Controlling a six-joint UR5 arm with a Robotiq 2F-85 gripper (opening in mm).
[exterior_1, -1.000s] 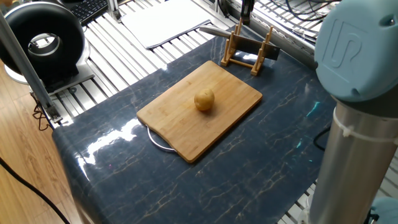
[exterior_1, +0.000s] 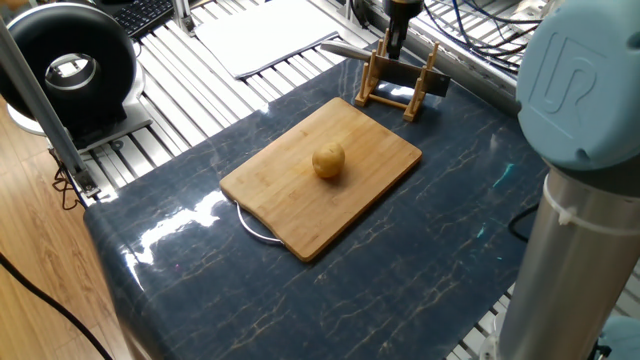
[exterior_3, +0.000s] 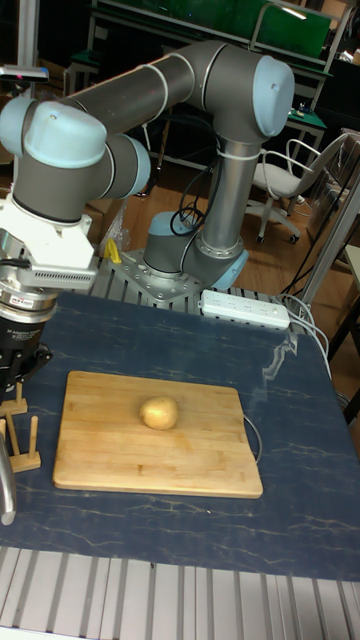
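A knife (exterior_1: 401, 73) with a dark blade and a metal handle rests across a wooden stand (exterior_1: 410, 108) at the table's back edge. My gripper (exterior_1: 395, 52) points down just above the knife in exterior view 1; whether it touches the knife, and how its fingers stand, I cannot tell. In exterior view 3 the gripper (exterior_3: 23, 373) is at the left edge, over the partly visible stand (exterior_3: 23, 453), and the knife's handle (exterior_3: 6, 491) shows below. A round yellowish potato (exterior_1: 328, 160) sits on a wooden cutting board (exterior_1: 280, 190), well apart from the gripper.
Dark blue marbled cloth (exterior_1: 420, 250) covers the table, bare around the board. The board's wire handle (exterior_1: 255, 228) sticks out on one side. A white power strip (exterior_3: 244, 309) lies at the table edge near the robot's base.
My gripper has come down closer to the knife and its stand. The arm's blue joint cap has shifted slightly to the right. Potato, board and knife have not moved.
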